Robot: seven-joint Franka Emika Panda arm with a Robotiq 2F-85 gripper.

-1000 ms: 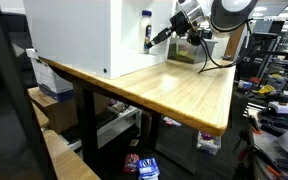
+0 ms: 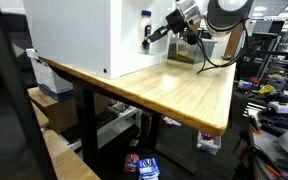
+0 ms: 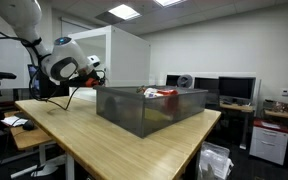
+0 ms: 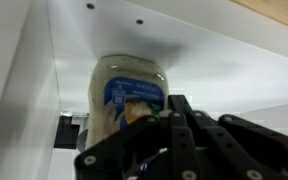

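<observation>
A bottle with a blue cap and a blue label [image 2: 145, 28] stands upright against the white cabinet's opening in exterior view 1. My gripper [image 2: 149, 43] reaches in from the right, its tip close beside the lower part of the bottle. In the wrist view the bottle's blue label with a coloured picture [image 4: 132, 96] shows just left of my gripper. The dark fingers appear shut, and nothing shows between them. Whether they touch the bottle I cannot tell. The gripper [image 3: 97, 78] is small and partly unclear in exterior view 2.
The white cabinet [image 2: 82, 35] has walls close around the bottle. A wooden table [image 2: 174, 85] stretches in front, mostly clear. In exterior view 2 a grey open box [image 3: 139, 115] with several items inside stands on the table near the arm.
My gripper has shifted slightly, a little up and left in exterior view 1. The bottle seems to stand in the same place.
</observation>
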